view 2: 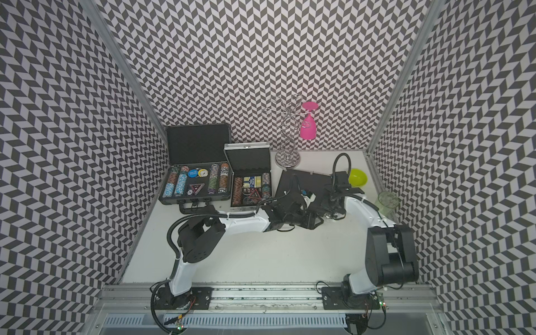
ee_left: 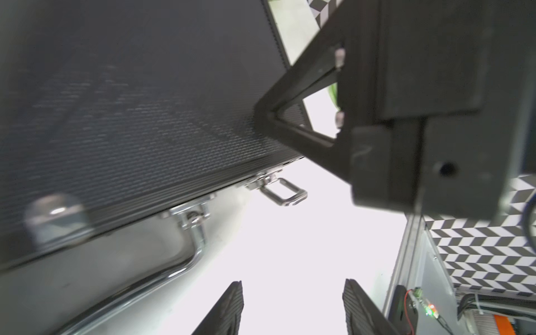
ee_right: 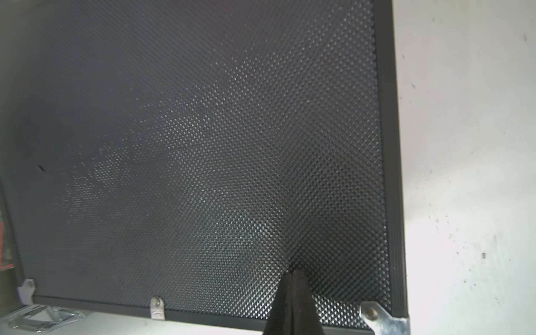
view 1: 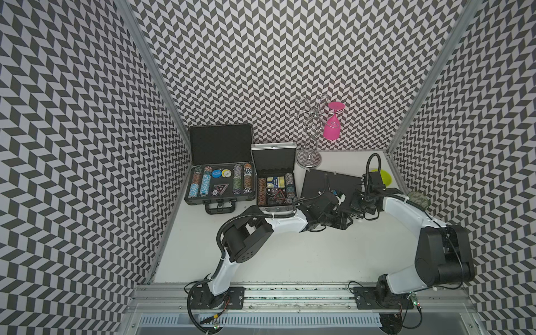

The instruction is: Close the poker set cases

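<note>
The rightmost case (view 1: 321, 179) lies shut, lid down. Over its front edge my left gripper has its fingers apart, with nothing between them, above the table beside the metal latches (ee_left: 282, 192) and handle (ee_left: 184, 262). My right gripper is shut, fingertips on the lid near the latch edge. The large left case (view 1: 220, 142) stands open with chips in rows. The small middle case (view 1: 273, 157) stands open too, showing chips and cards.
A metal glass stand (view 1: 308, 156) with a pink glass (view 1: 332, 125) is at the back. A green bowl (view 2: 357, 177) and a clear cup (view 2: 388, 201) sit at right. The front table (view 1: 312, 256) is clear.
</note>
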